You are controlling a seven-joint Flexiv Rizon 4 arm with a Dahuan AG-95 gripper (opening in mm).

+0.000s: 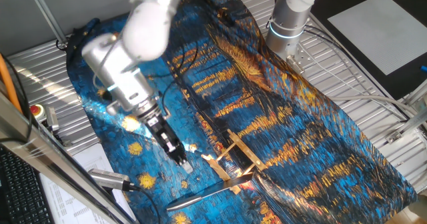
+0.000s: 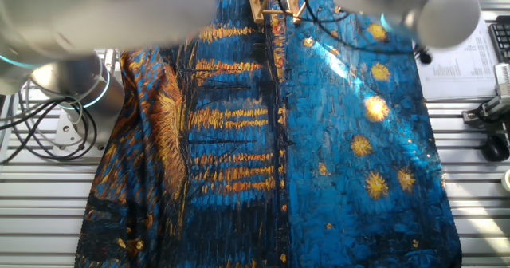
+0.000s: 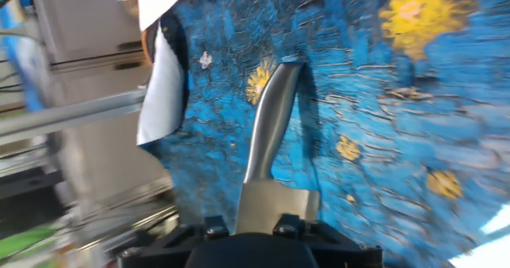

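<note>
A knife (image 1: 184, 203) with a steel handle lies on the blue side of the patterned cloth, its blade reaching to a small wooden frame (image 1: 247, 150). In the wrist view the knife's handle (image 3: 273, 120) points away from me, and its blade heel runs down behind the dark gripper parts at the bottom edge. My gripper (image 1: 187, 165) hangs above the cloth, apart from the knife and on its upper-left side in exterior view 1. Its narrow, pale tip does not show whether the fingers are parted. Only the top of the wooden frame's area (image 2: 256, 6) shows in exterior view 2.
The patterned cloth (image 2: 351, 220) covers most of the table and is rumpled on one side. My own arm's base (image 1: 288, 31) stands at the back. A metal post (image 1: 63, 161), a laptop keyboard (image 1: 20, 194) and papers border the left. Much of the cloth is clear.
</note>
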